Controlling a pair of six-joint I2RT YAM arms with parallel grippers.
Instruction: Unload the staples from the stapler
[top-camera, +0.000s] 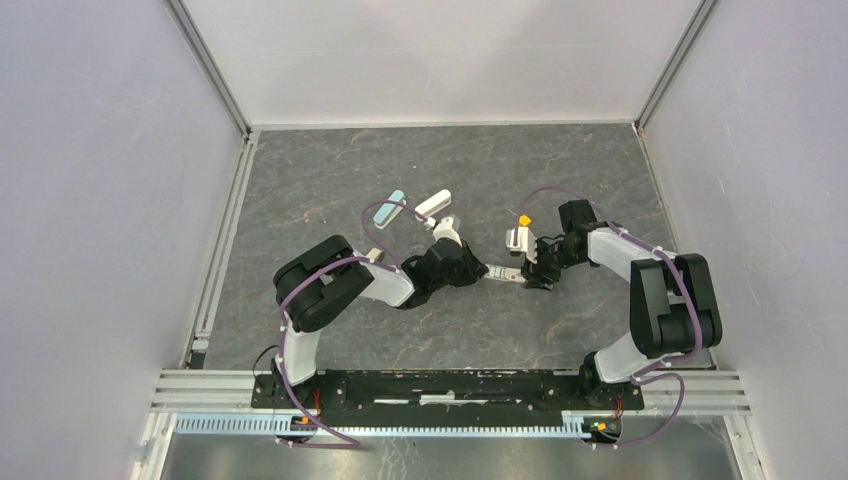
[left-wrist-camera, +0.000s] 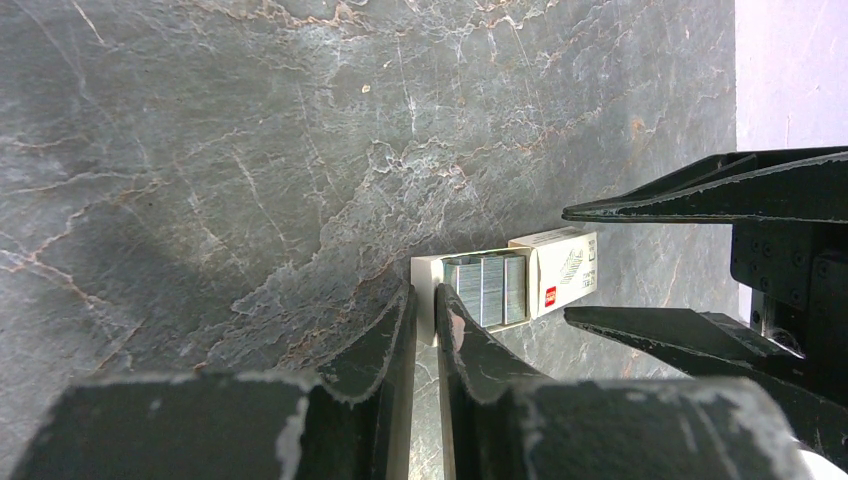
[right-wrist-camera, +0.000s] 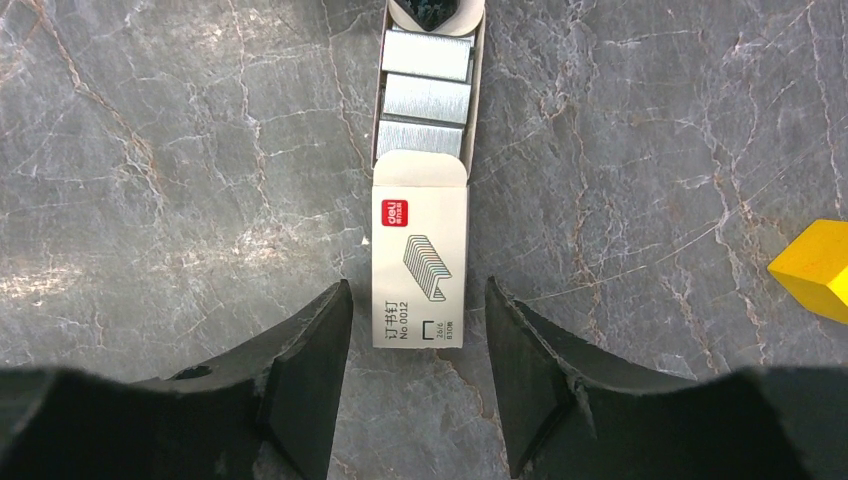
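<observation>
A small white staple box with a drawn-out tray lies on the table. Its printed sleeve (right-wrist-camera: 420, 265) shows in the right wrist view, and silvery staple blocks (right-wrist-camera: 425, 97) fill the tray. At the tray's outer end, my left gripper is closed on the white end wall (left-wrist-camera: 426, 270). My right gripper is open, a finger on either side of the sleeve with a gap at each side. In the top view both grippers face each other across the box (top-camera: 505, 273). I cannot make out the stapler clearly.
A yellow block (top-camera: 525, 221) lies behind the right gripper. Farther back stand a light blue case (top-camera: 389, 209) and a white one (top-camera: 433, 204). A small beige item (top-camera: 375, 256) sits beside the left arm. The front of the table is clear.
</observation>
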